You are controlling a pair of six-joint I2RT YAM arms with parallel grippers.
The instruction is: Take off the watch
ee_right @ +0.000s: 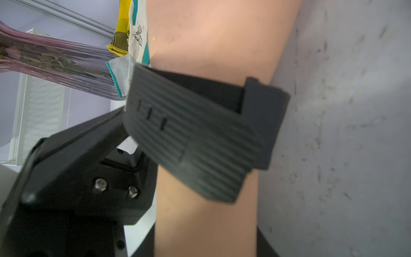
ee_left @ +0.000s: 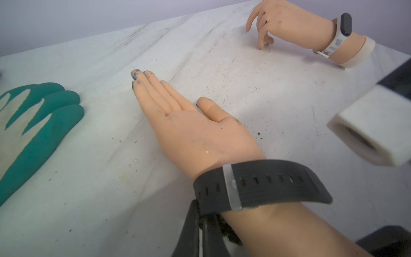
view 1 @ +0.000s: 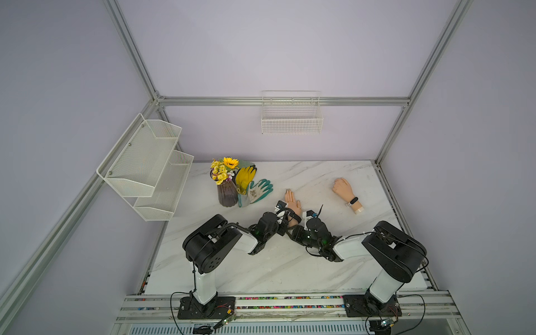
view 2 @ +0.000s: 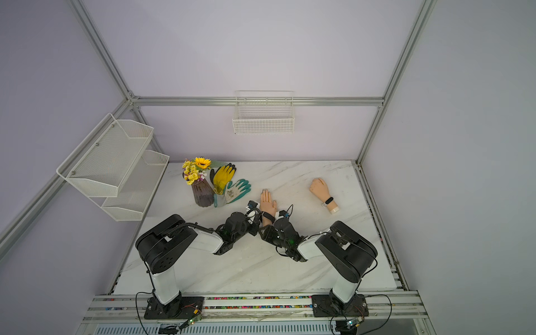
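A black watch (ee_left: 256, 184) circles the wrist of a palm-up model hand (ee_left: 192, 132) in the left wrist view. Its strap passes through a grey keeper (ee_left: 231, 187), and the tail stands off the skin. My left gripper is shut, its tips meeting at the strap's left edge; whether strap lies between them is hard to see. In the right wrist view, my right gripper is shut on the forearm (ee_right: 205, 227) below the watch (ee_right: 192, 132), one finger on each side. The watch's face is hidden underneath.
A second model hand (view 1: 342, 191) wearing a banded tracker (view 1: 354, 200) lies at the right. Gloves (view 1: 260, 190) and a flower vase (view 1: 227, 192) stand at the back left. The front of the table (view 1: 268, 273) is clear.
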